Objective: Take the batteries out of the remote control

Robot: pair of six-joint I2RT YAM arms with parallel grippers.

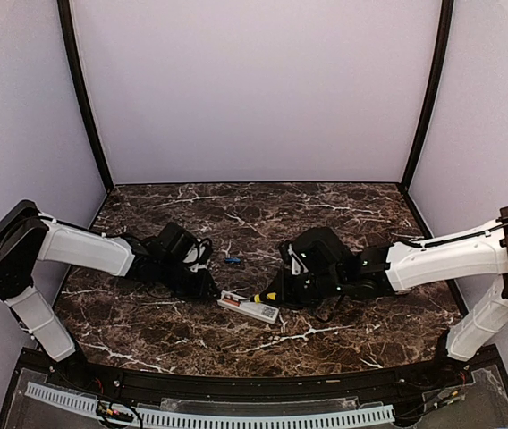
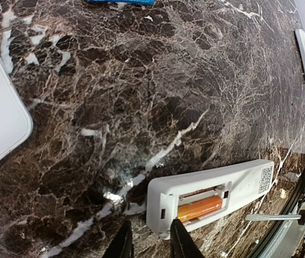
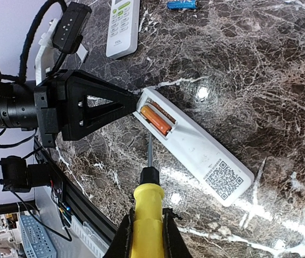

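The white remote control lies with its battery compartment facing up. One orange battery sits in the compartment; the slot beside it looks empty. My left gripper is shut at the remote's compartment end, with nothing visible between its fingers. My right gripper is shut on a yellow-handled screwdriver. Its thin metal tip is close to the compartment's side edge, near the battery; in the right wrist view I cannot tell whether it touches. A blue cylinder, apparently a battery, lies apart on the table.
A second white remote with keys lies beyond the left gripper. A white piece rests at the far side in the left wrist view. The dark marble table is clear towards the back.
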